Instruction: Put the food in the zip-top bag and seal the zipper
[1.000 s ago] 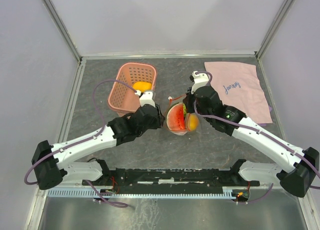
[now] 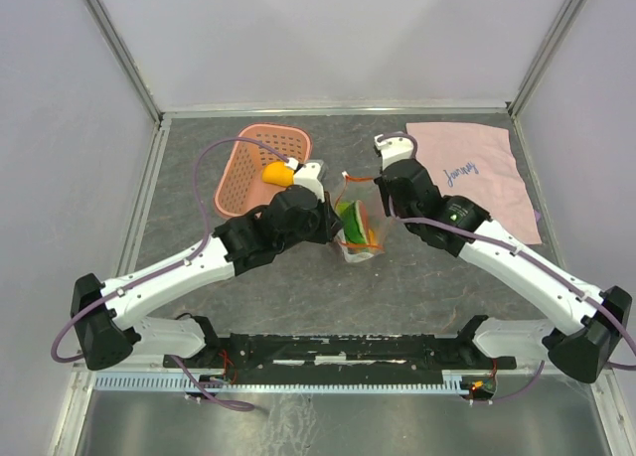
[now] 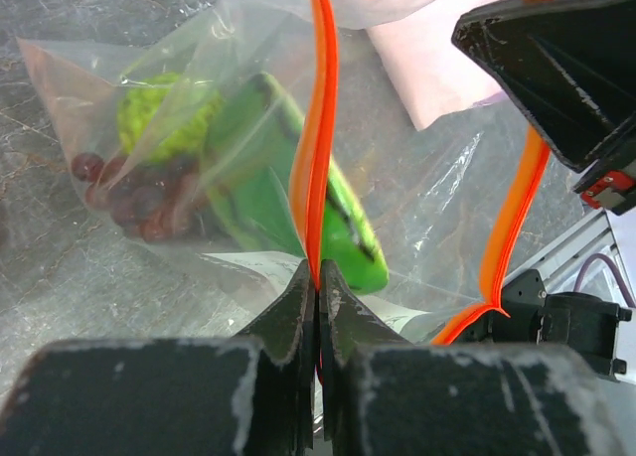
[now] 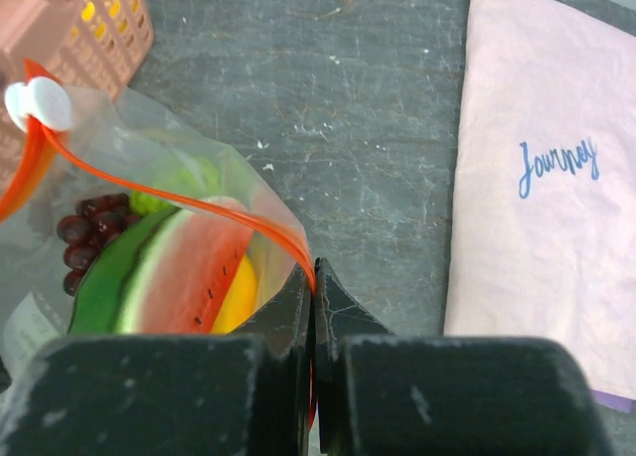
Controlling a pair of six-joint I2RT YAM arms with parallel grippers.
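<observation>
The zip bag (image 2: pixel 360 247) with orange zipper is held up between both grippers, holding a watermelon slice (image 4: pixel 189 267), grapes (image 3: pixel 139 203), a green bumpy fruit (image 3: pixel 159 118) and a yellow item (image 4: pixel 238 292). My left gripper is shut on the zipper edge at one side. My right gripper is shut, the opposite zipper edge running into its fingertips. A white slider (image 4: pixel 40 105) sits at one end of the zipper.
The pink basket (image 2: pixel 229 193) with a yellow item (image 2: pixel 278 174) stands at the back left. A pink "Journey" cloth (image 2: pixel 477 178) lies at the right. The grey surface between is clear.
The left gripper has moved slightly right and up and is now shut on the bag. The bag is more upright, with its green rind facing up in the top view.
</observation>
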